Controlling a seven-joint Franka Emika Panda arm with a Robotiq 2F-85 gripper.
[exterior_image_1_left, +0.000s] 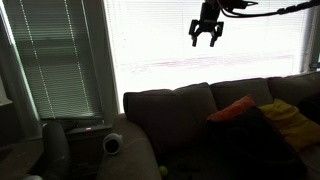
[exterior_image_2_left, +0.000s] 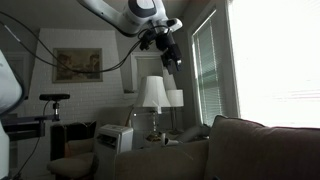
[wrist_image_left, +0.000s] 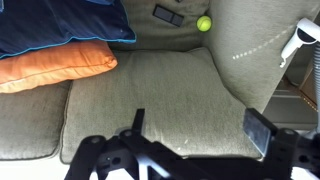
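Note:
My gripper hangs high before the bright window, above the grey sofa, with its two fingers spread and nothing between them. In the wrist view its fingers stand wide apart over a back cushion of the sofa. A yellow-green ball lies by the sofa arm, with a dark remote-like object to its left. The orange pillow and dark blue pillow rest together at upper left. Seen from the second exterior view, the gripper end is dark and its fingers are unclear.
A yellow pillow sits on the sofa beside the dark one. The sofa arm borders the seat, with a white device beyond it. Lamps stand behind the sofa. Air around the gripper is free.

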